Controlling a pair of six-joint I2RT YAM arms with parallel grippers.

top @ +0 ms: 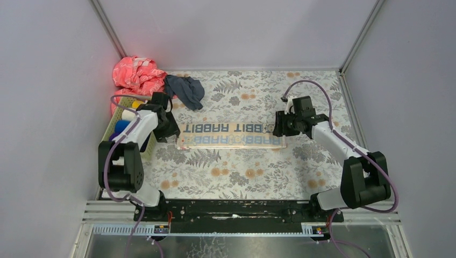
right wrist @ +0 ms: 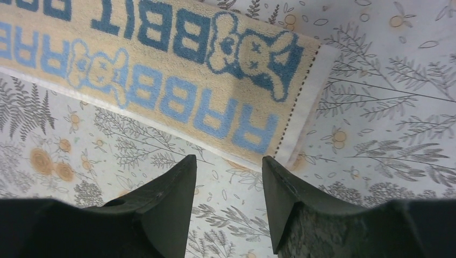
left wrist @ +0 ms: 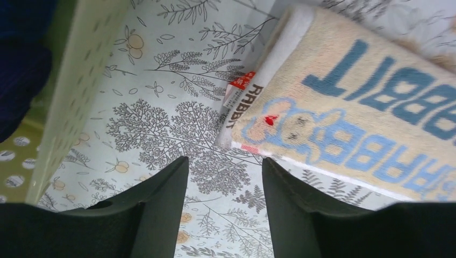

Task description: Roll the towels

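A beige towel [top: 231, 135] with blue RABBIT lettering lies flat in a long folded strip across the middle of the table. In the left wrist view its left end [left wrist: 306, 102] shows stacked edges and a small red tag. My left gripper [top: 171, 138] hovers by that end, its fingers apart and only patterned cloth seen between the fingers. At the opposite end, my right gripper [top: 277, 132] is over the towel's edge in the top view. Its fingers [right wrist: 175, 199] stand apart with nothing between them, and the towel's right end [right wrist: 274, 91] lies flat beyond the tips.
A yellow-green basket [top: 150, 150] with rolled items stands close under the left arm. Behind it lie a coral cloth [top: 137, 75] and a dark grey cloth [top: 185, 90]. The patterned table in front of the towel is clear.
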